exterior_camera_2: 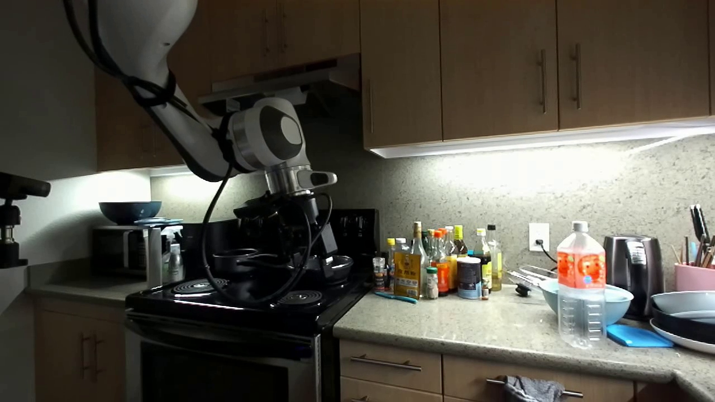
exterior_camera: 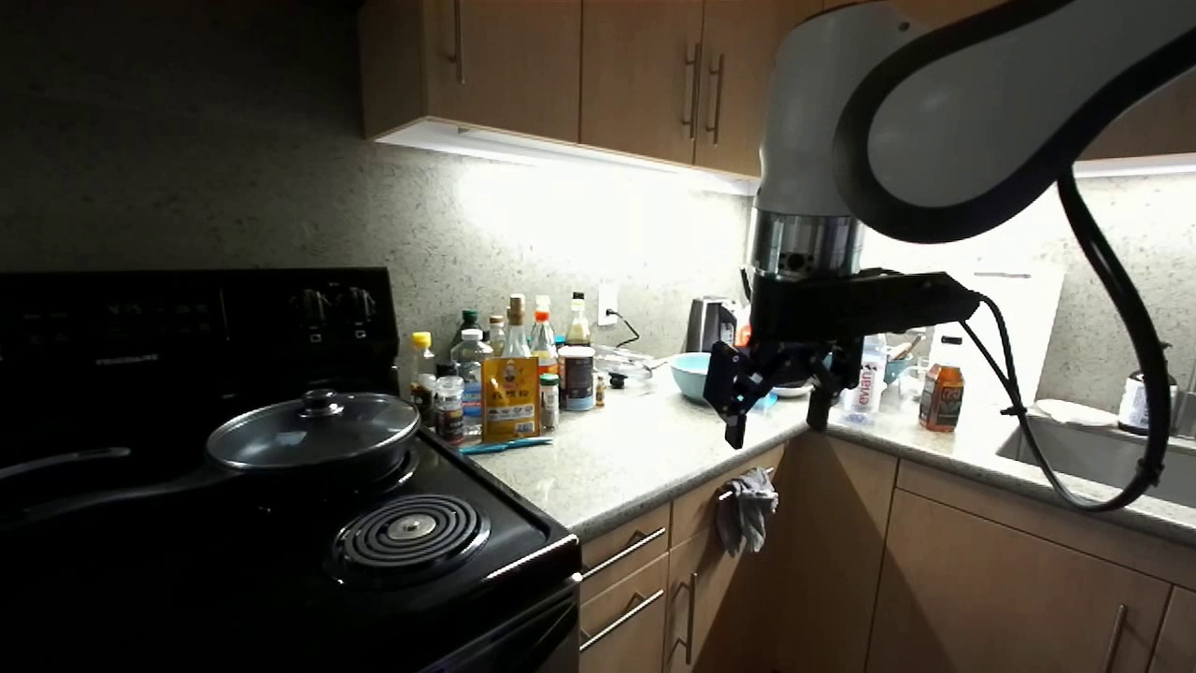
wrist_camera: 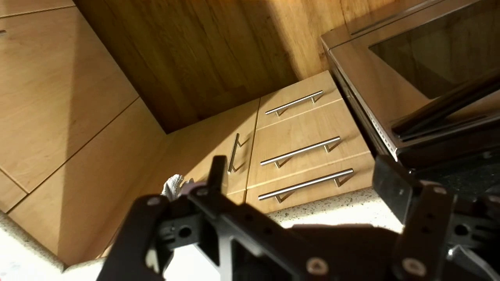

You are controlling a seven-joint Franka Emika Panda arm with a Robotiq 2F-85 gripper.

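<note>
My gripper (exterior_camera: 778, 406) hangs in the air near the counter corner in exterior view 1, apart from the things around it. Its two fingers (wrist_camera: 216, 174) stand wide apart in the wrist view, with nothing held between them. Beyond them appear wooden drawers with metal handles (wrist_camera: 307, 184) and the floor (wrist_camera: 225, 51). A grey cloth (exterior_camera: 747, 511) drapes over a drawer handle below the counter. In exterior view 2 the gripper (exterior_camera_2: 325, 249) appears in front of the stove, its fingers hard to make out against the dark.
A lidded pan (exterior_camera: 320, 432) sits on the black stove. Several bottles and jars crowd the counter's back, by a yellow package (exterior_camera: 510, 402). A pale blue bowl (exterior_camera: 691, 377), a clear plastic bottle (exterior_camera_2: 581, 295) and a kettle (exterior_camera_2: 633, 271) stand farther along. The counter's front stretch (exterior_camera_2: 442, 328) is clear.
</note>
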